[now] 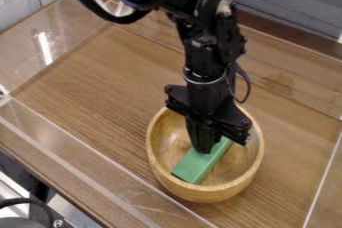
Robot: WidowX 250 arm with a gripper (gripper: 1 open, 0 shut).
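My gripper [205, 139] reaches down into a round wooden bowl [230, 190] in the lower middle of the camera view. Its tips are at the upper end of a green rectangular bar [195, 164] lying slantwise on the bowl's floor. The gripper looks shut; its tips are dark and partly hidden, and I cannot tell whether they touch the bar.
The wooden table [87, 102] has clear room to the left and behind. Transparent strips run along its edges. A grey wall stands at the back, and cables and other hardware show at the lower left.
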